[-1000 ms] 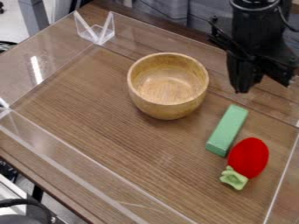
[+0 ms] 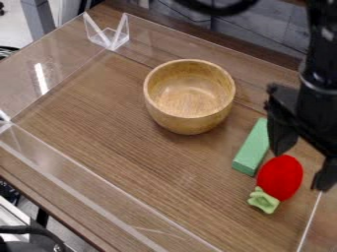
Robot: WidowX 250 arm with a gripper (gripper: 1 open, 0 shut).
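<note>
The black gripper (image 2: 294,148) hangs over the right side of the table, its dark fingers spread open and pointing down. Just below it lies a red object with a light green end (image 2: 279,178), like a toy strawberry or radish, and left of that a flat green block (image 2: 250,150), partly behind the gripper. A round wooden bowl (image 2: 190,69) sits at the upper middle.
A small clear plastic item (image 2: 108,30) stands at the upper left of the wooden table (image 2: 105,148). The left and lower middle of the table are otherwise bare. Dark cables and equipment lie off the left edge.
The gripper has come lower and toward the near side, from above the back right to over the red object and green block.
</note>
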